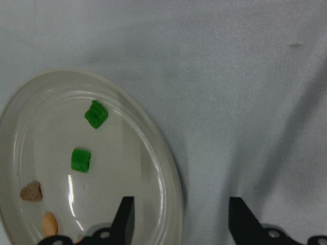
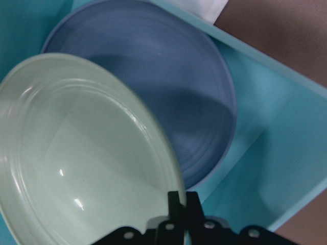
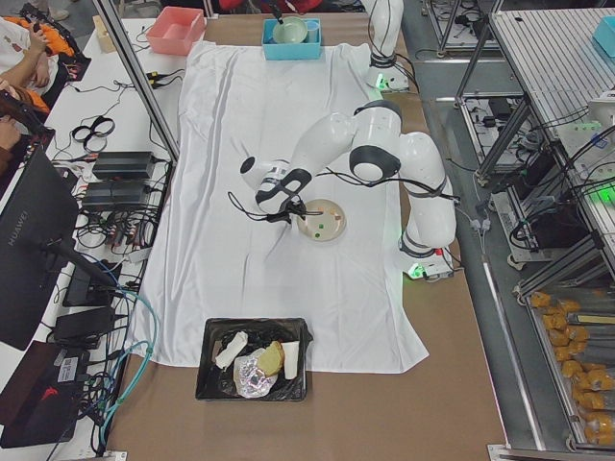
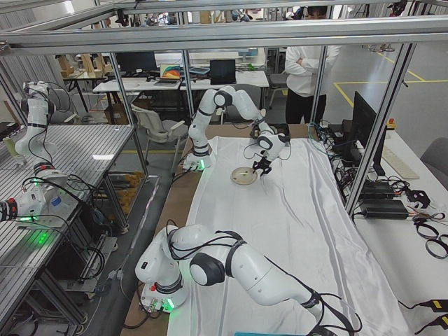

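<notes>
A beige plate (image 3: 321,229) on the white cloth holds two green pieces (image 1: 80,160), a brown piece (image 1: 31,192) and an orange-tan piece (image 1: 49,224). My left gripper stands open just above the plate's rim, nothing between its fingers. In the right wrist view, my right gripper is shut on the rim of a pale green plate (image 2: 76,153), over a blue plate (image 2: 179,132) in a turquoise bin (image 2: 271,163).
A black tray (image 3: 221,384) with foil and other items lies at the cloth's near end in the camera left view. A pink bin (image 3: 176,34) stands at the far left corner. Much of the cloth is clear.
</notes>
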